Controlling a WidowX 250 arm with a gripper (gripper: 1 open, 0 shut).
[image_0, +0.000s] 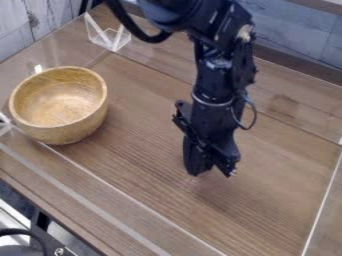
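Note:
My gripper (203, 156) is low over the middle of the wooden table (160, 215), its black body and arm reaching down from the top of the view. It looks shut. Whatever lies directly beneath or behind it is hidden, and no green object shows.
A wooden bowl (56, 102) stands at the left. A clear acrylic stand (110, 32) is at the back left. The front and right of the table are clear. The table's left edge runs along the lower left.

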